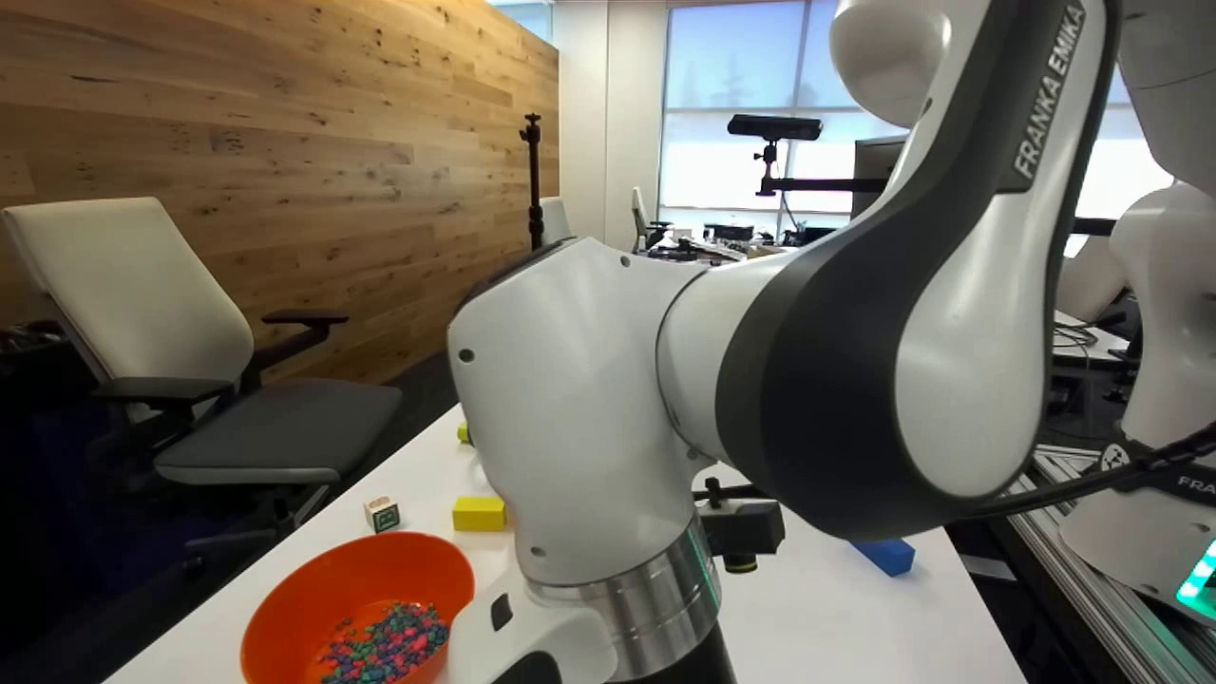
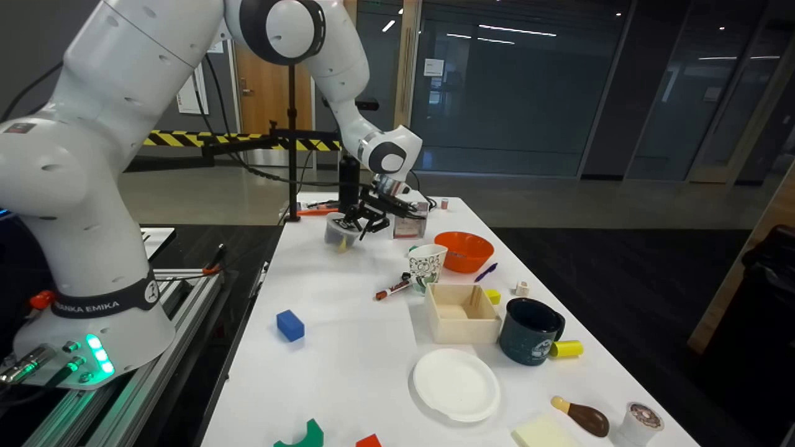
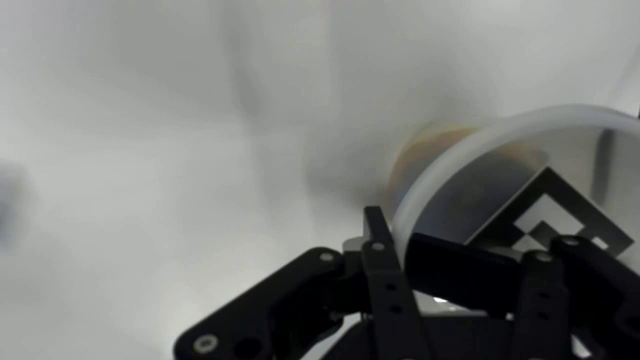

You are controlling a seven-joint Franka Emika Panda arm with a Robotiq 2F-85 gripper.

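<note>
A translucent round tub [image 3: 445,170] with a pale rim fills the right of the wrist view. My gripper is shut on its rim, one finger outside the wall and the other inside. A black-and-white patterned square [image 3: 555,213] shows within the tub's outline. Something orange-yellow shows blurred by its far wall. In exterior view 2 the tub [image 2: 336,231] is at the far left of the table, below and beside the gripper [image 2: 361,232]. Whether its base touches the table is unclear. The arm hides the fingers in exterior view 1.
An orange bowl [image 1: 285,610] holds small coloured pieces. Near it in exterior view 2 stand a patterned cup [image 2: 427,262], a wooden box [image 2: 463,328] and a dark mug [image 2: 523,339]. A blue block [image 2: 290,325] and a white plate [image 2: 456,383] lie nearer, with bare table between them.
</note>
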